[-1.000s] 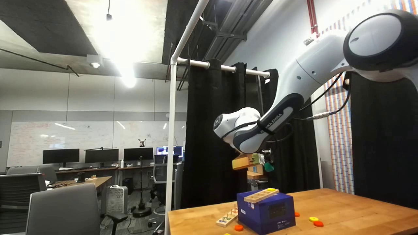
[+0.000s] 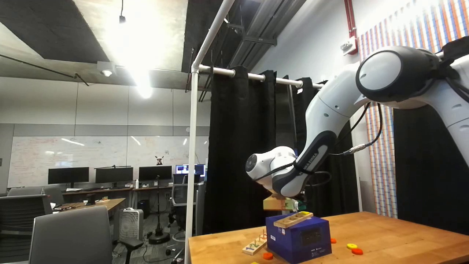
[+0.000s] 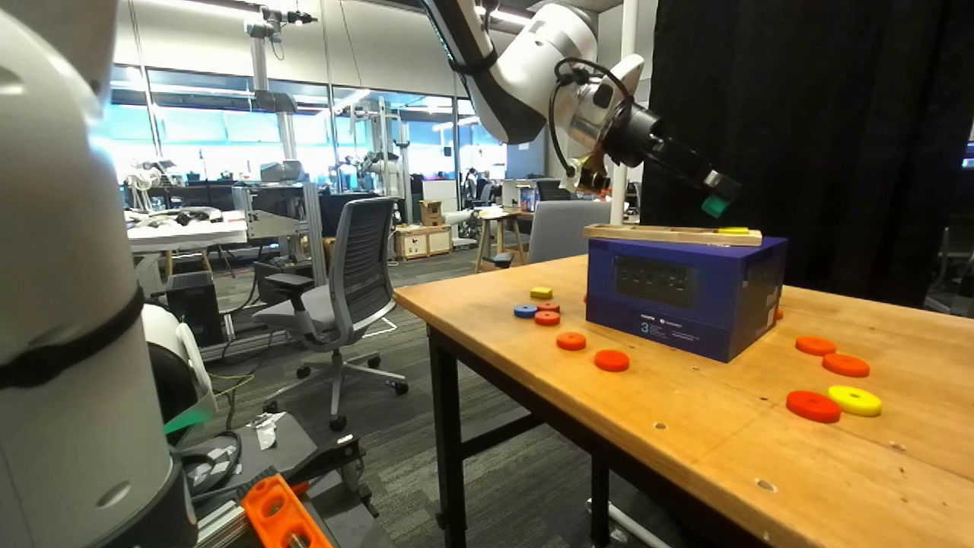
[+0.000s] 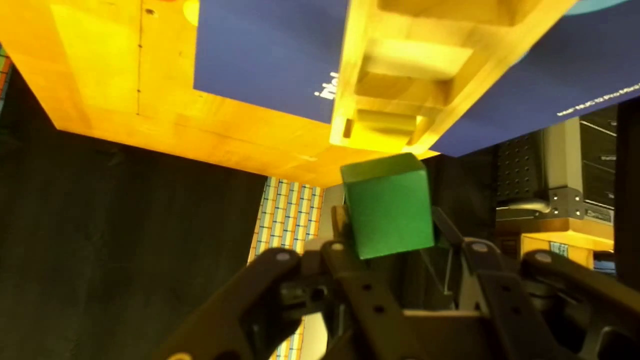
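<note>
My gripper is shut on a green block (image 4: 390,210), which juts out past the fingertips in the wrist view. In exterior view 2 the green block (image 3: 714,205) hangs tilted just above the right end of a wooden tray (image 3: 662,234). The tray lies on top of a blue box (image 2: 299,239); a yellow piece (image 2: 304,213) sits in its end compartment. From the wrist view, the tray's other visible compartments look empty, though its far part is cut off. A gap shows between block and tray.
A wooden peg board (image 2: 255,245) lies beside the box. Several orange and yellow discs, such as the yellow disc (image 3: 854,400), and a blue disc (image 3: 525,311) are scattered over the table (image 3: 694,429). Bare tabletop extends at the right.
The arm has come down toward the box, bringing the green block close above the tray. The box, tray and discs have stayed in place.
</note>
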